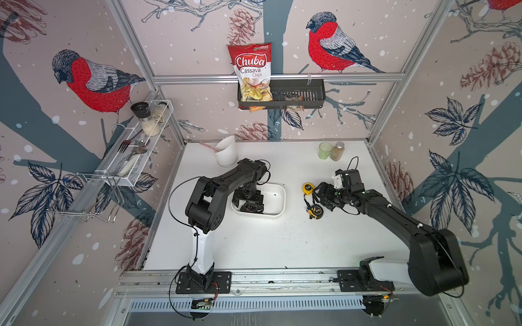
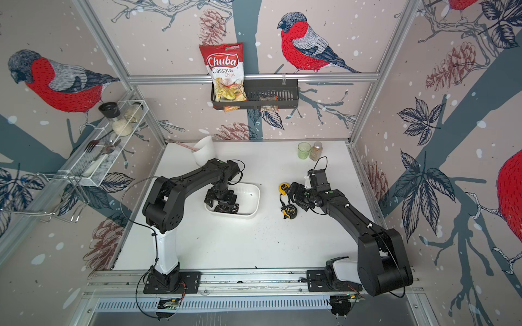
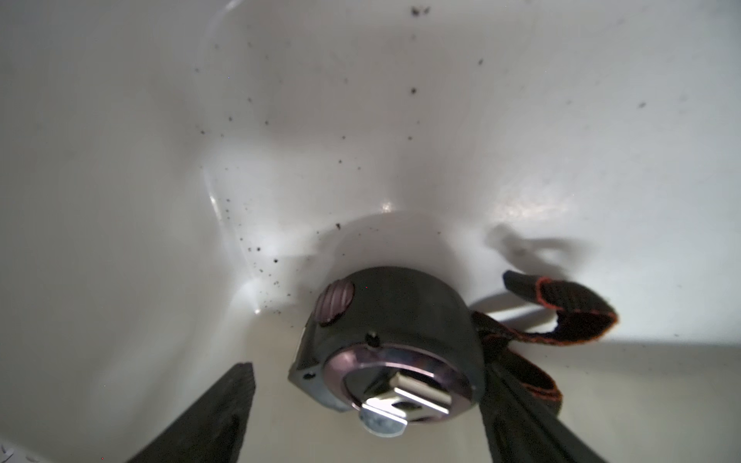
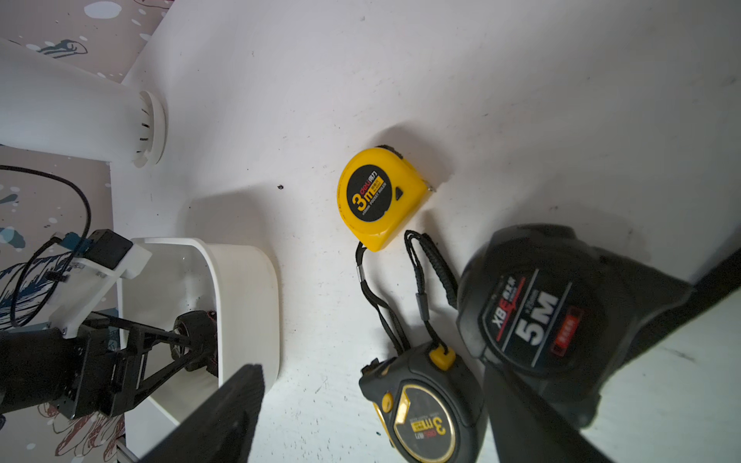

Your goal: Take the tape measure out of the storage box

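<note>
Inside the white storage box [image 1: 278,198] lies a dark tape measure [image 3: 401,316] with a black, red-edged strap [image 3: 579,312]. It sits on the box floor near one wall, its metal hook side facing the left wrist camera. My left gripper is open down in the box, one finger on each side of the tape measure. The right finger [image 3: 509,401] is close to the case and strap; whether it touches cannot be told. Over the table right of the box, my open right gripper has a black-and-yellow tape measure [image 4: 424,405] beneath its fingers.
A yellow tape measure [image 4: 374,196] and a large black 5M tape measure [image 4: 532,324] also lie on the table beside the box. A white cup [image 1: 226,152] stands behind it. A green glass [image 1: 324,150] and a shaker [image 1: 337,151] stand back right. The front table is clear.
</note>
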